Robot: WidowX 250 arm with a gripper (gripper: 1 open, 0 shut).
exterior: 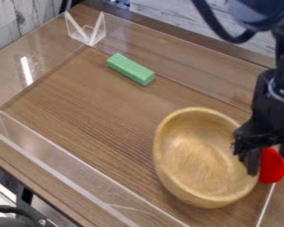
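Note:
My gripper (pixel 255 146) is low at the right of the view, over the right rim of a wooden bowl (pixel 190 164), its dark fingers apart. A red object (pixel 272 168) lies at the bowl's right, directly beside the gripper and partly hidden by it. A green block (pixel 131 69) lies on the wooden table toward the back, well away from the gripper.
A clear plastic holder (pixel 85 28) stands at the back left. The table (pixel 74 115) is largely bare left of the bowl and behind it. Its edge runs along the lower left.

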